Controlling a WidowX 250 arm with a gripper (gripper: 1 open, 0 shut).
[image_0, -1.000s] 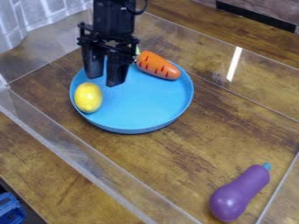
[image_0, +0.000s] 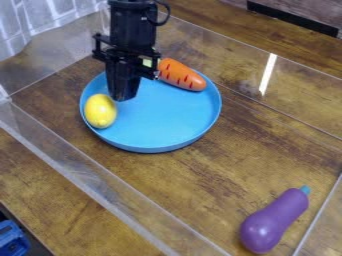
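Note:
My black gripper hangs over the back-left part of a blue plate. A yellow object lies on the plate's left side, just below the gripper. An orange carrot lies at the plate's back edge, to the right of the gripper, with a bit of its green top showing. Whether the fingers are open or shut is hard to make out against the dark arm.
A purple eggplant lies on the wooden table at the lower right. Transparent walls run along the left and bottom. A blue object sits at the lower-left corner. The table right of the plate is clear.
The gripper has shifted slightly, and its fingers appear closer together than a second ago. The yellow object, carrot and eggplant look unmoved.

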